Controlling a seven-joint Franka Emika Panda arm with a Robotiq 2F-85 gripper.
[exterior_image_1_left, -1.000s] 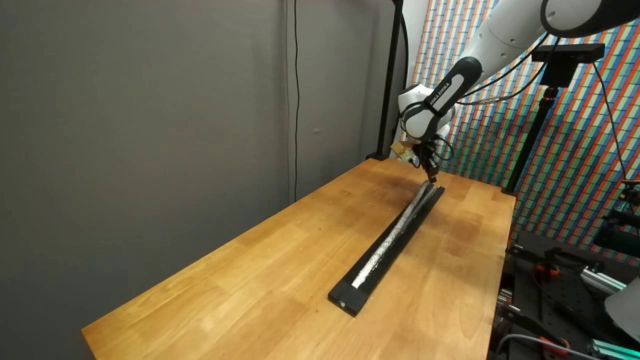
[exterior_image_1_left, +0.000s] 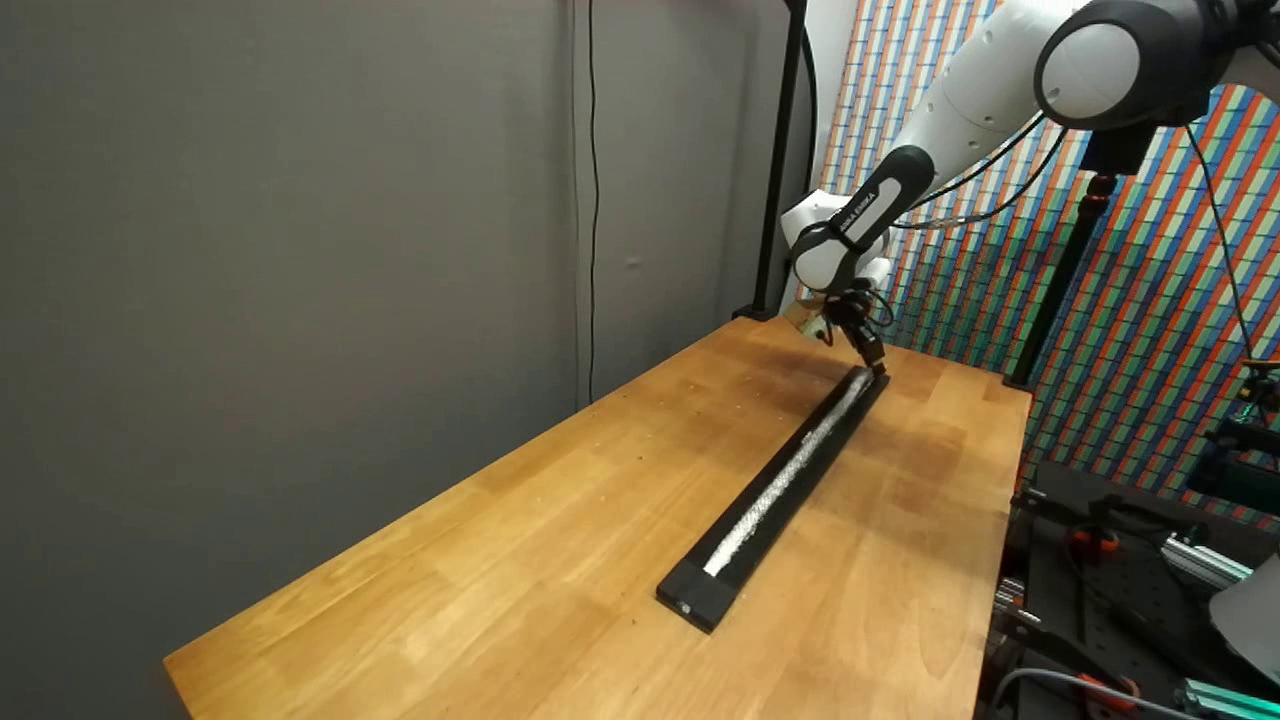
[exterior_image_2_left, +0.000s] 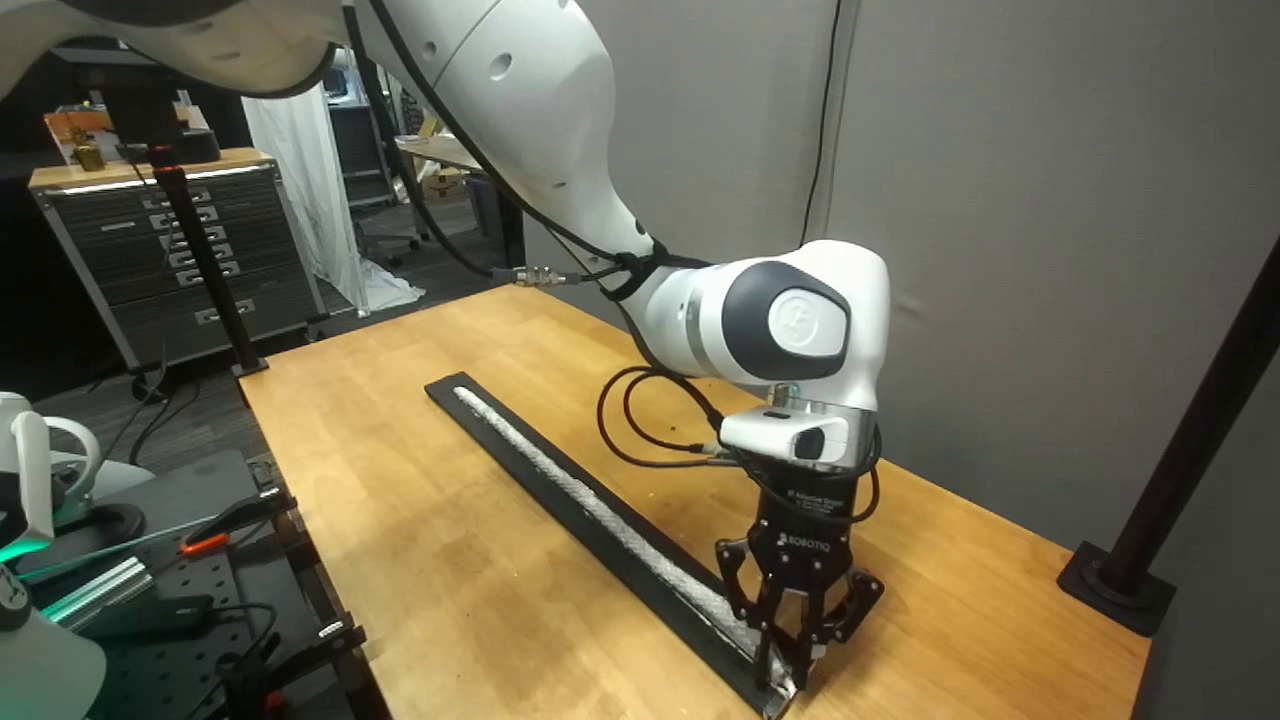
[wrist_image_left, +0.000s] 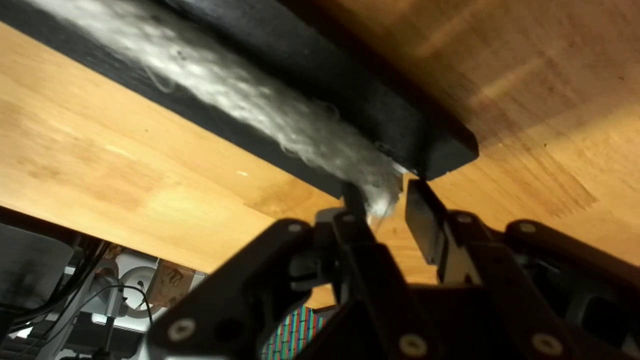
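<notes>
A white, fuzzy rope (exterior_image_1_left: 780, 482) lies along the groove of a long black channel (exterior_image_1_left: 692, 589) on the wooden table. In the wrist view the rope (wrist_image_left: 240, 90) runs down to its frayed end, which pokes out between my fingers past the end of the black channel (wrist_image_left: 414, 129). My gripper is part open there; a gap shows between the rope and the right-hand finger (wrist_image_left: 423, 219). Exterior view 2 has the gripper (exterior_image_2_left: 782, 686) pointing down at the channel's near end, where its fingers hide part of the rope (exterior_image_2_left: 600, 510).
Bare table (exterior_image_1_left: 480, 564) lies on both sides of the channel. A black stand (exterior_image_2_left: 1122, 576) is on the table's far right in exterior view 2. Beyond the table's other edge is a dark cart (exterior_image_2_left: 180, 600) with tools.
The gripper has come lower and slightly right toward the channel's far end. The rope's far part, earlier lifted out at an angle, now lies in line with the groove.
</notes>
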